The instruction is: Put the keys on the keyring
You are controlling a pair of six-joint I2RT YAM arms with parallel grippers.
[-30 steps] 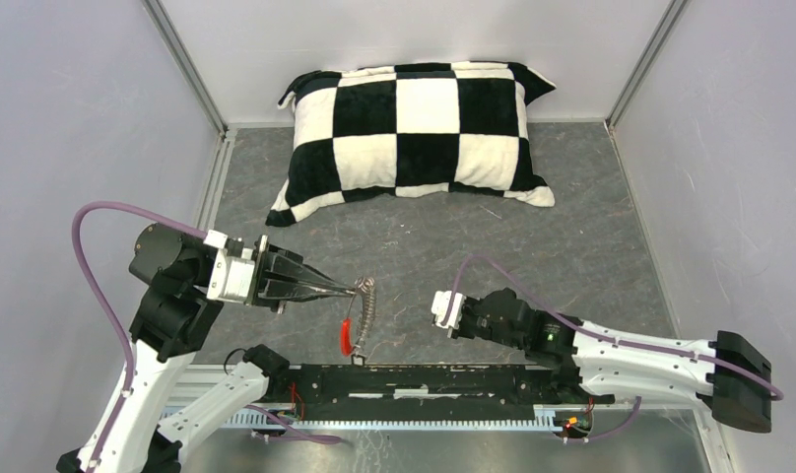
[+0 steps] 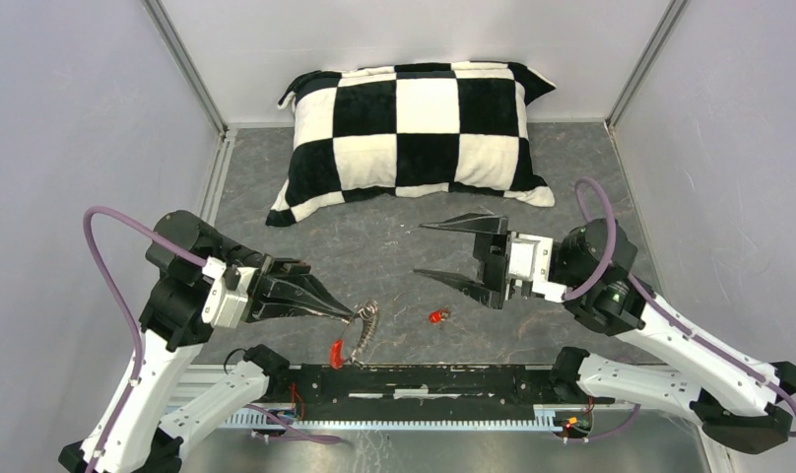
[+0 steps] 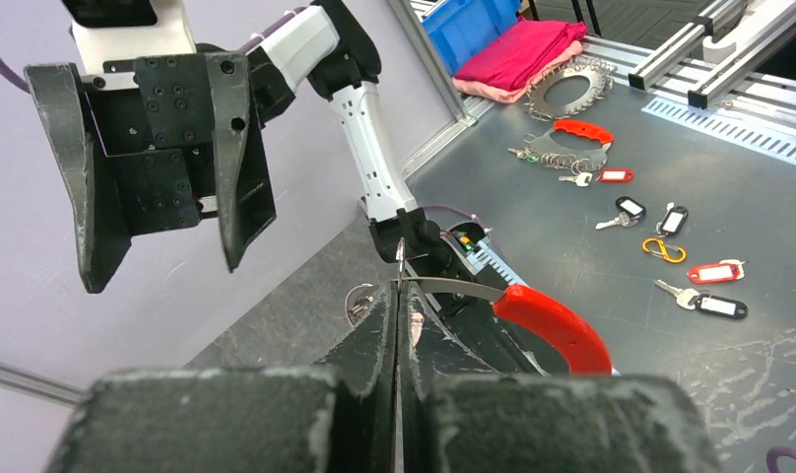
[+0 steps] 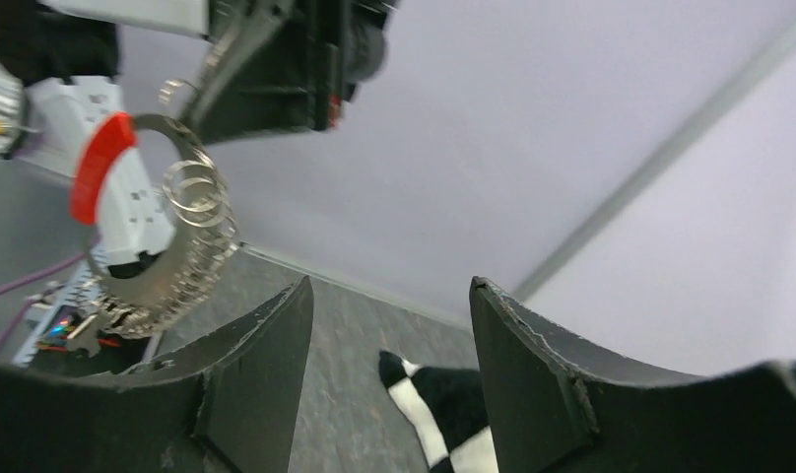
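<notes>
My left gripper (image 2: 347, 316) is shut on the keyring (image 2: 367, 330), a metal loop with many small rings and a red grip (image 3: 552, 320), which hangs from its tips. My right gripper (image 2: 417, 247) is raised right of it, wide open with nothing between its fingers. A small red item (image 2: 437, 315), perhaps a key tag, lies on the floor below it. In the left wrist view, several keys with tags (image 3: 703, 303) and a yellow carabiner (image 3: 663, 250) show on a grey surface.
A checkered pillow (image 2: 414, 133) lies at the back. Grey walls bound both sides. The middle floor is mostly clear.
My right arm has risen and swung up, its open gripper now facing the keyring, uncovering the small red item. My left gripper with the keyring has shifted slightly toward the front.
</notes>
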